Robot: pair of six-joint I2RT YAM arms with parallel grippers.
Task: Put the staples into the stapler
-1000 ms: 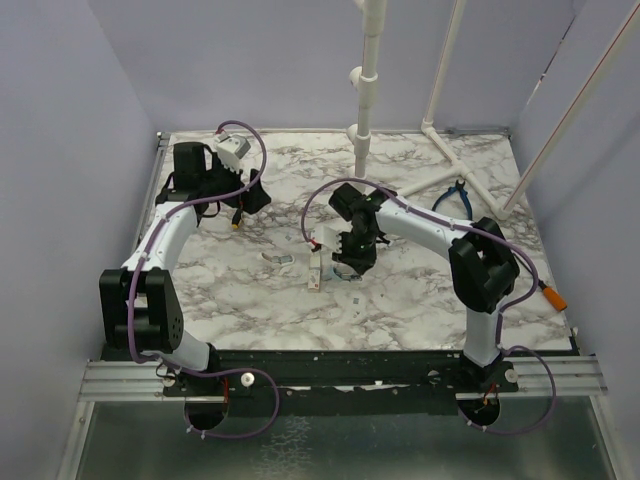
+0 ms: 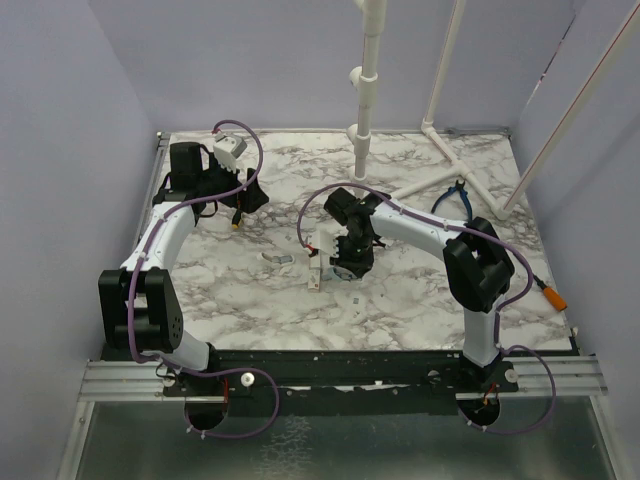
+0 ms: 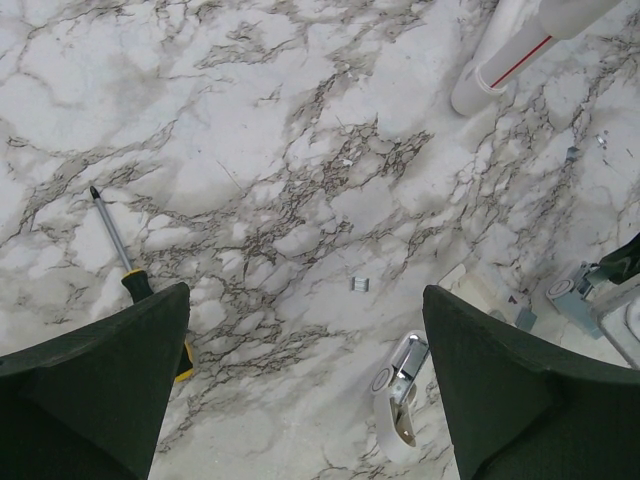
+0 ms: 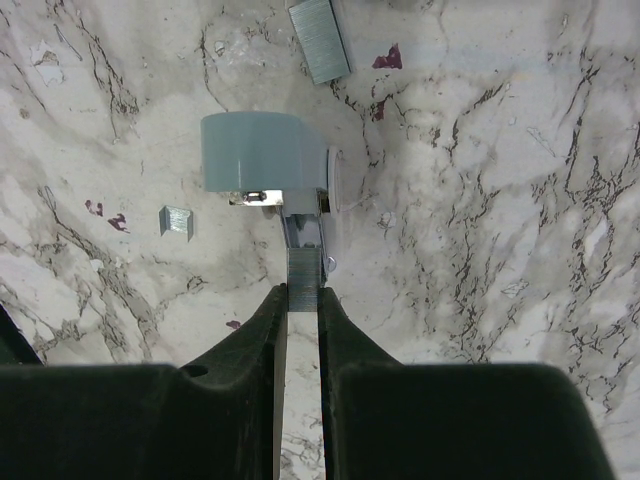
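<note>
A light blue stapler (image 4: 262, 150) lies on the marble table with its metal channel exposed. My right gripper is shut on a strip of staples (image 4: 302, 275), held over that channel; whether it touches inside cannot be told. Another staple strip (image 4: 316, 40) lies beyond the stapler, and a short piece (image 4: 175, 222) rests to its left. My left gripper (image 2: 244, 195) is open above the back left of the table, near a screwdriver (image 3: 139, 282), with nothing between its fingers. A white stapler (image 3: 393, 410) shows in the left wrist view.
A pale box (image 2: 314, 276) sits left of the blue stapler. White pipes (image 2: 460, 172), blue pliers (image 2: 456, 200) and an orange-handled tool (image 2: 552, 295) occupy the back and right. The front left is clear.
In the top view the left arm has shifted slightly left and the right gripper very slightly toward the left; little else differs.
</note>
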